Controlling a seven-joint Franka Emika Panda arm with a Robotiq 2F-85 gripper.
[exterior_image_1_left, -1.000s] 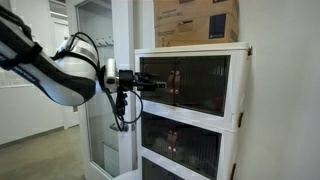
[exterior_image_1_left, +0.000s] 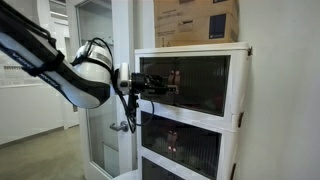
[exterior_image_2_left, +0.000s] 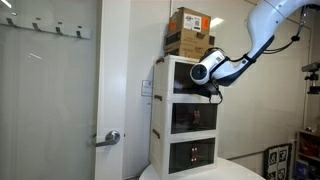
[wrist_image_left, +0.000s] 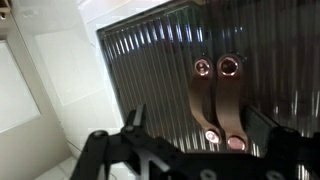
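A white cabinet (exterior_image_1_left: 195, 51) has dark ribbed doors (wrist_image_left: 155, 75) on its top section. Two brown strap handles hang side by side at the middle of these doors: the left handle (wrist_image_left: 198, 95) and the right handle (wrist_image_left: 230, 100), each fixed with round metal studs. My gripper is open in front of the doors, its fingers spread wide at the lower edge of the wrist view. Both straps appear between the fingers, nearer the right one; whether anything touches cannot be told. In exterior view 1, the gripper (exterior_image_1_left: 168, 88) reaches the handles from the left and partly covers them.
Cardboard boxes (exterior_image_1_left: 195, 25) stand on top of the cabinet. Lower sections have similar dark doors (exterior_image_1_left: 190, 148) with handles. A white-framed glass door (exterior_image_1_left: 125, 150) with a lever is close on the left, beneath the arm. Free wall lies to the right.
The arm has moved right and slightly down, bringing the gripper closer to the top handles. The cabinet doors look unchanged, still shut.
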